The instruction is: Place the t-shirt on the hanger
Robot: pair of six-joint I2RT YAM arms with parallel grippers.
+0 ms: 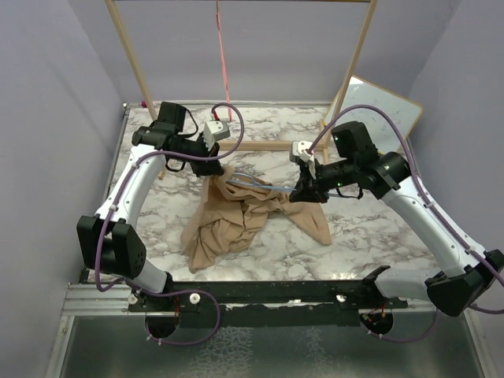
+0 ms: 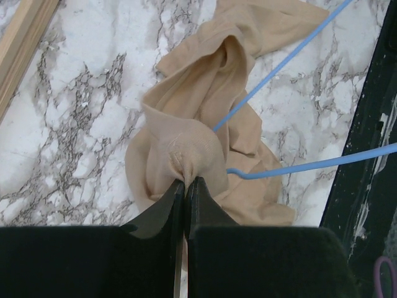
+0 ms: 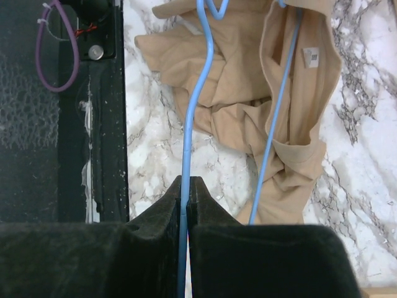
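A tan T-shirt (image 1: 224,224) lies bunched across the marble table, its upper part raised by my left gripper, which is shut on the fabric. My right gripper is shut on the blue wire hanger (image 3: 205,56), whose far part reaches into a fold of the shirt. In the left wrist view two blue wires run from that fold toward the right. A small label (image 3: 311,57) shows on the shirt in the right wrist view.
A wooden frame (image 1: 264,146) with a hanging pink cord (image 1: 223,55) stands at the back, and a whiteboard (image 1: 378,110) leans at the back right. The table (image 1: 370,248) is bare at the front right and far left.
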